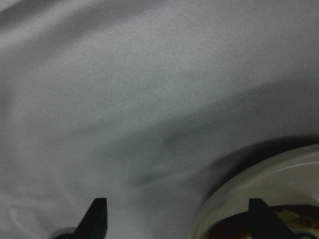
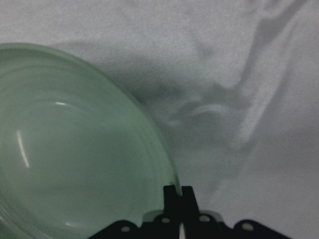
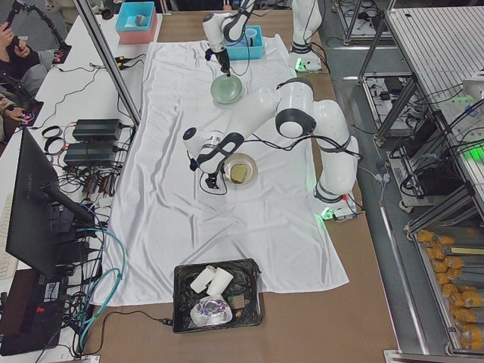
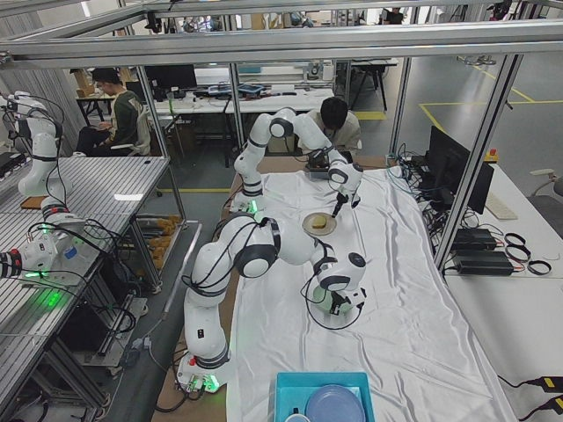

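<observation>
A cream plate point(image 3: 250, 173) holding a yellowish piece of food point(image 3: 239, 173) lies on the white cloth. My left gripper point(image 3: 214, 180) is open at that plate's edge, with the rim and dark-edged food at lower right in the left wrist view. A pale green plate point(image 2: 79, 144) lies at the other end of the cloth. My right gripper is shut, its fingertips over that plate's rim in the wrist view; whether the rim is between them or below them I cannot tell.
A black tray point(image 3: 179, 302) with white items and a foil-covered item stands at one end. A blue bin point(image 4: 281, 396) with a blue plate stands at the other. Monitors and cables line one side. Much of the cloth is clear.
</observation>
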